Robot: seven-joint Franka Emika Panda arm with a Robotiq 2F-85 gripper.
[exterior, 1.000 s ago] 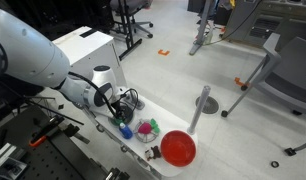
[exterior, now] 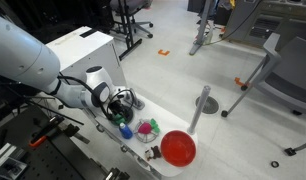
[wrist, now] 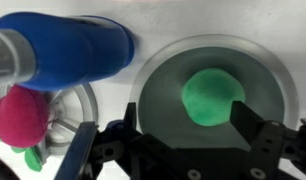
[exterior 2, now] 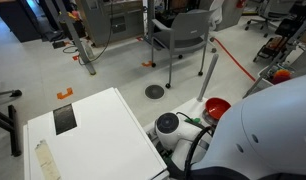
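A green round object (wrist: 211,97) lies in a dark grey round dish (wrist: 168,112) with a pale rim, in the wrist view. My gripper stands open above this dish, its black fingers (wrist: 118,140) spread to either side at the bottom of that view. The green object lies between and ahead of the fingertips, with nothing seen held. Left of the dish is a blue cylinder (wrist: 85,48). A pink object (wrist: 23,116) sits on a pale slotted plate (wrist: 85,104) beyond it. In exterior view 2 the arm hides most of this area.
In exterior view 1 a red bowl (exterior: 178,148) stands to the right, past the plate. A slim upright post (exterior: 200,110) rises behind it. The large white box (exterior: 81,52) is close behind the arm. Open floor lies at the back.
In exterior view 1 the arm's white wrist has shifted a little to the left over the last second. The bowl, plate and blue cylinder have stayed put.
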